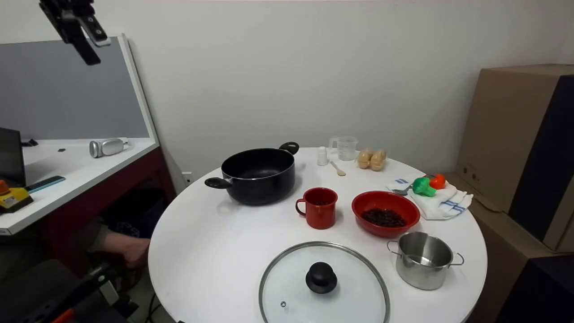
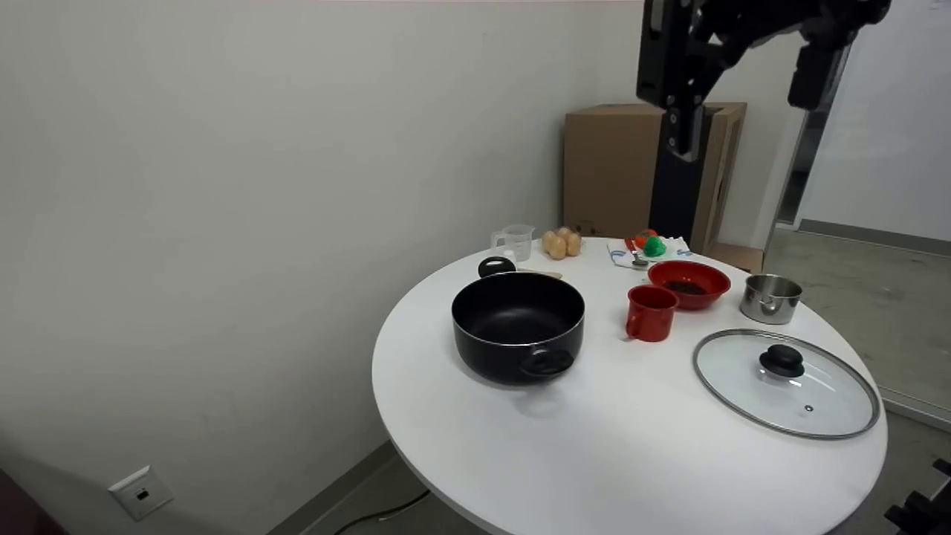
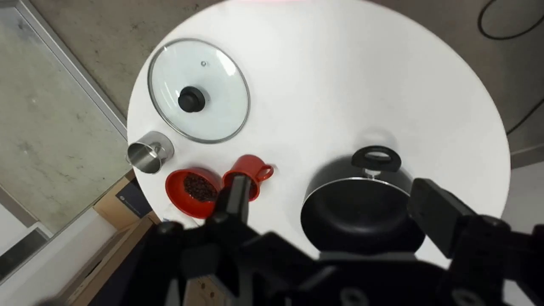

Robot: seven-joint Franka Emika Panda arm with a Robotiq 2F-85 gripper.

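High above the round white table [image 1: 215, 258], my gripper [image 2: 744, 125] is open, its fingers wide apart and nothing between them. In exterior view 1 the gripper [image 1: 97, 54] hangs at the upper left, well clear of the table. A black two-handled pot [image 1: 261, 183] stands uncovered at the table's left back, empty inside as far as shows. Flat at the front lies a glass lid [image 1: 350, 280] with a black knob. Between them is a red mug [image 1: 321, 211], with dark contents visible in exterior view 1. A red bowl [image 2: 691, 284] beside it holds dark beans.
A small steel pot [image 1: 425, 264] stands near the right edge. Towards the back are a measuring cup [image 1: 345, 148], eggs [image 1: 371, 159], a wooden spoon [image 1: 338, 168] and a towel [image 1: 441, 202] with toy vegetables. The table's left front is bare.
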